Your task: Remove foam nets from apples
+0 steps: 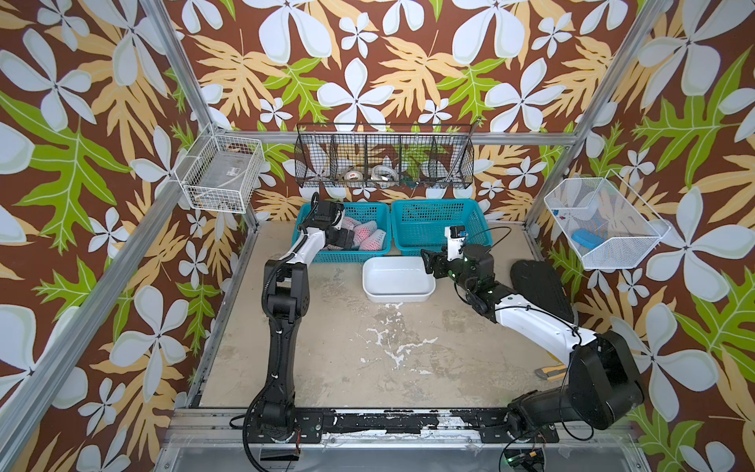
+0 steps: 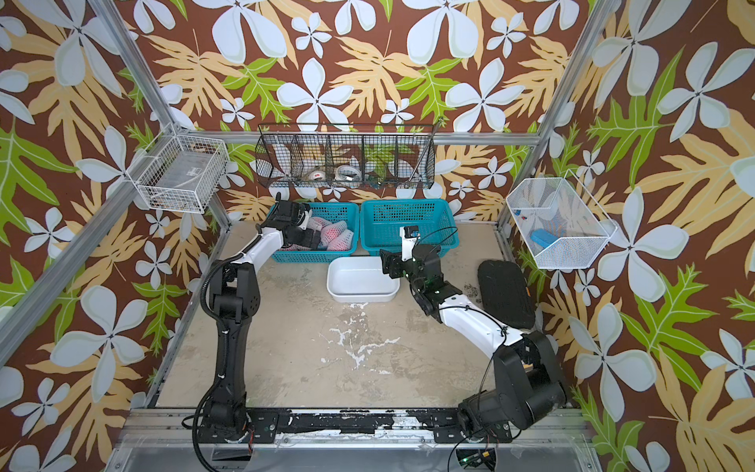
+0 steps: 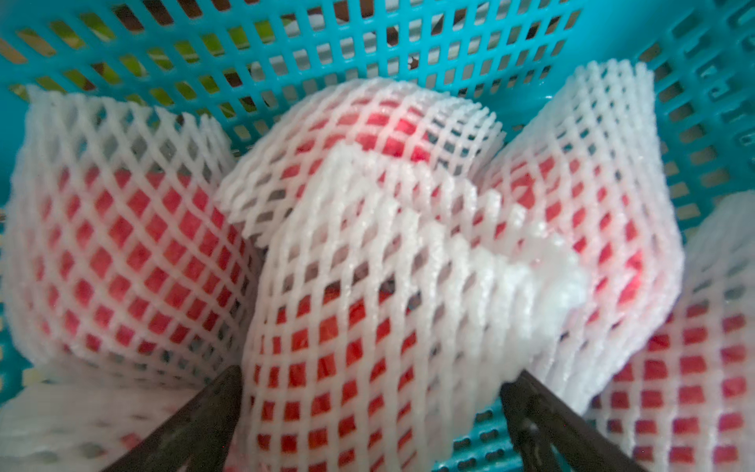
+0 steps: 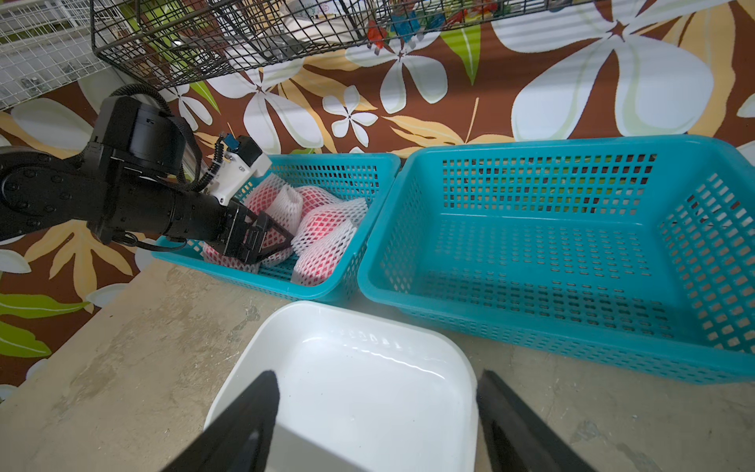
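Several red apples in white foam nets (image 3: 338,346) fill the left teal basket (image 1: 369,253). My left gripper is down in that basket, its open fingers either side of a netted apple in the middle, whose net stands loose at the top. My right gripper hangs over the near white tray (image 1: 398,295), its fingers apart with nothing between them. The right teal basket (image 4: 519,244) is empty.
A wire shelf (image 1: 383,157) hangs above the baskets on the back wall, with white wire baskets (image 1: 220,173) at either side. A black pad (image 2: 507,295) lies at the table's right. The front middle of the table is clear.
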